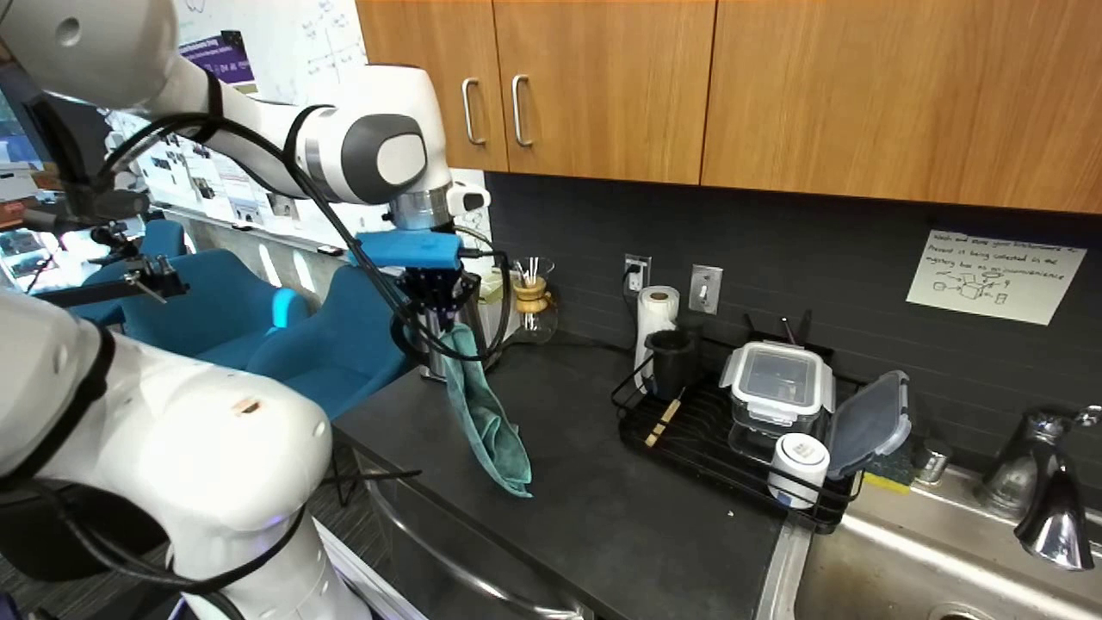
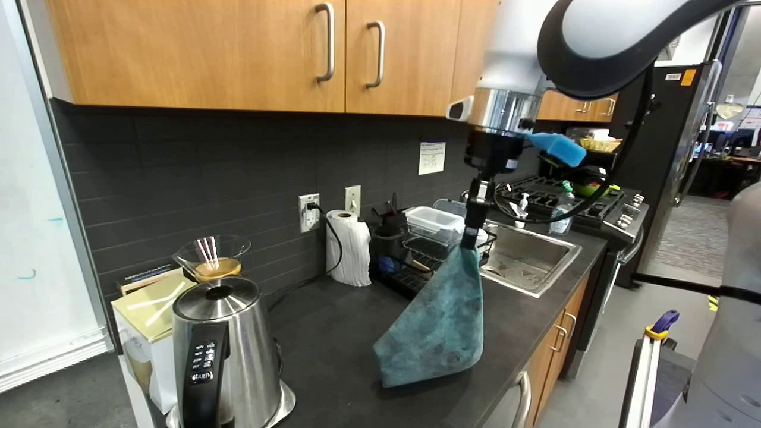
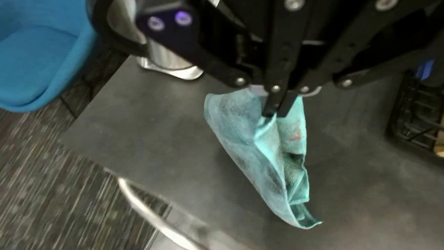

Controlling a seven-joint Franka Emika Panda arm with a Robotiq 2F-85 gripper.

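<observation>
A teal cloth (image 1: 487, 424) hangs from my gripper (image 2: 471, 240), which is shut on one end of it. In the wrist view the cloth (image 3: 260, 146) drops from the closed fingertips in loose folds, with a small reddish mark on one fold. Exterior view 2 has the cloth (image 2: 442, 321) spread wide and slanting toward the lower left over the dark counter (image 2: 328, 335). Whether its lower edge touches the counter I cannot tell.
A steel kettle (image 2: 228, 349) stands at the counter's left end, beside a white box (image 2: 146, 342). Paper towels (image 1: 656, 320) and a black dish rack (image 1: 713, 444) sit along the back, then the sink (image 1: 878, 568). The counter's middle is clear.
</observation>
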